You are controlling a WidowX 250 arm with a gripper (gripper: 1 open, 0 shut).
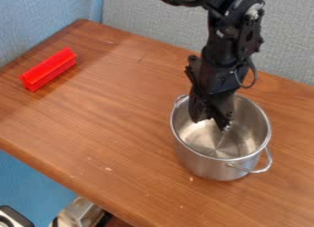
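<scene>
A steel pot (196, 157) with two wire handles stands on the right part of the wooden table. My black gripper (219, 120) points down into the pot's opening from above, its tips inside or just over the far part of the rim. The fingertips are dark and small in this view; nothing can be made out between them, and the gripper looks shut.
A red block (48, 69) lies at the back left of the wooden table (105, 107). The middle of the table is clear. Walls stand behind, and a blue floor shows beyond the front left edge.
</scene>
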